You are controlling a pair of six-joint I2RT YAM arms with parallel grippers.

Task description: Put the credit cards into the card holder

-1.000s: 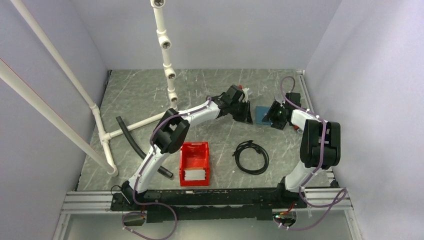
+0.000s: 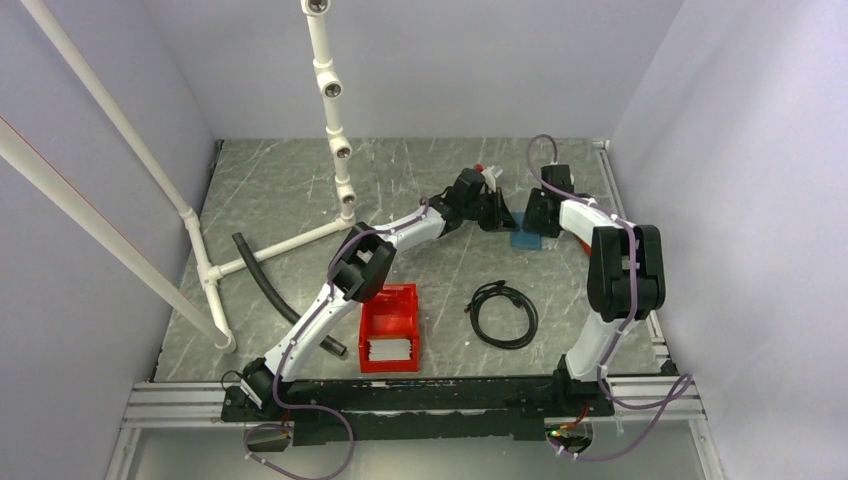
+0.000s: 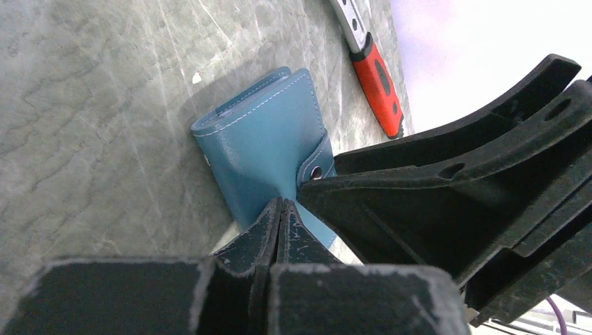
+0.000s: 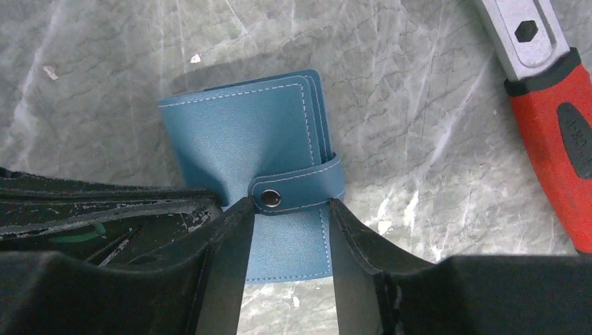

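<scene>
The blue card holder (image 2: pixel 526 241) lies folded on the grey table, its strap with a snap button (image 4: pixel 271 198) pressed flat across the front. My left gripper is shut at the holder's left side, nothing visible between its fingers; whether the tips touch the holder is unclear. Over the strap, my right gripper has its fingers parted, one tip near the snap and the other by the holder's edge. No credit cards can be made out for certain; the holder's inside is hidden.
A red-handled tool (image 4: pixel 555 139) lies to the right of the holder. Nearer the front are a coiled black cable (image 2: pixel 502 315) and a red box (image 2: pixel 389 312) with white pieces inside. A black tube (image 2: pixel 270 280) rests at left.
My left gripper has moved right, up to the holder's edge. The right gripper has moved left over the holder, close to the left one. The holder stays about in place.
</scene>
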